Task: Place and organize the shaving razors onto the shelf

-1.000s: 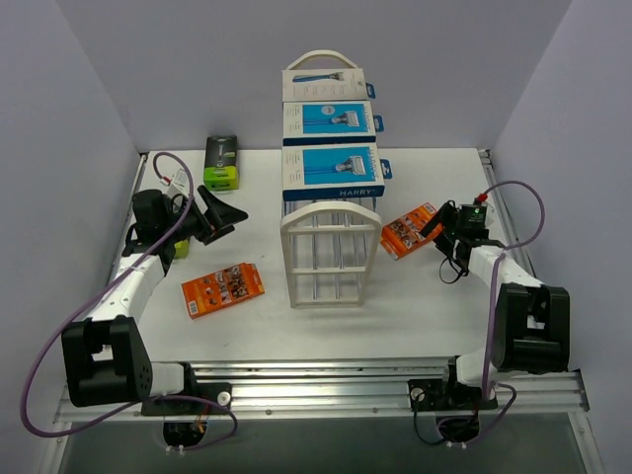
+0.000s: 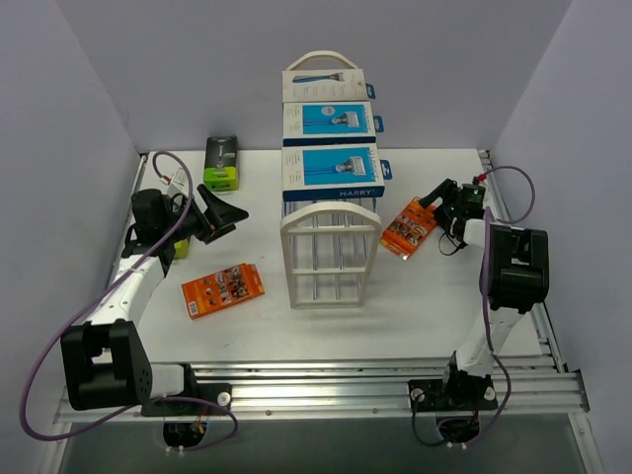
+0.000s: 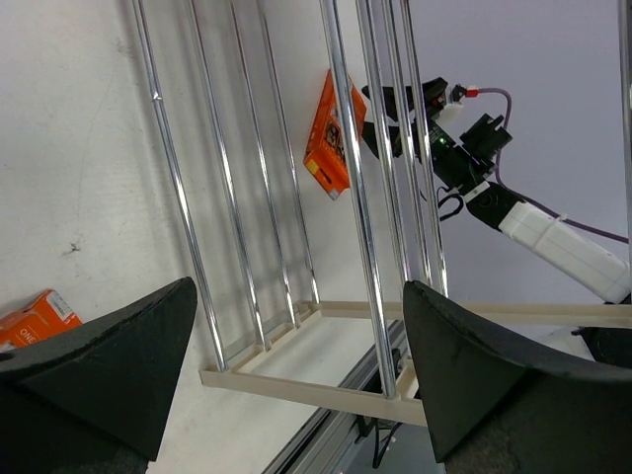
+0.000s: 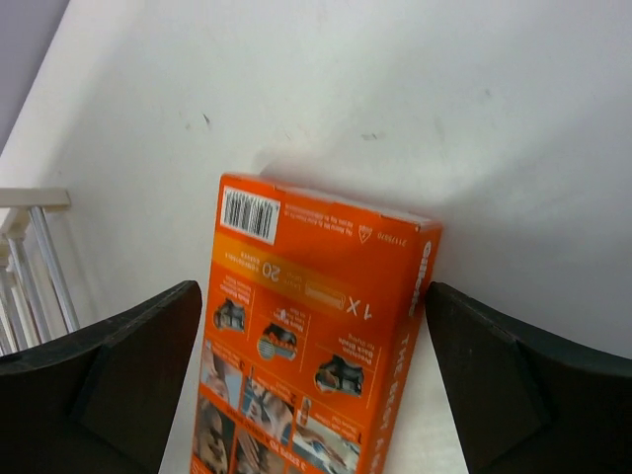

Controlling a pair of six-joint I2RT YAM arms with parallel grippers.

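Note:
The white wire shelf [image 2: 330, 259] stands mid-table, with blue-and-white razor boxes [image 2: 333, 172] on its upper part. An orange razor package [image 2: 407, 229] lies right of it; my open right gripper [image 2: 431, 197] is low at its end, and in the right wrist view its fingers straddle the package [image 4: 309, 326], one at the right edge. Another orange package [image 2: 222, 290] lies left of the shelf. My left gripper [image 2: 221, 214] stands open above the table, left of the shelf, with nothing between its fingers.
A green-and-black package [image 2: 221, 162] lies at the back left, and another green one [image 2: 181, 249] is partly behind the left arm. The front middle of the table [image 2: 414, 320] is clear. Grey walls border both sides.
The right arm has moved inward, its gripper shifting slightly left and up in the top view onto the orange package, which appears slightly shifted. The left arm has not moved.

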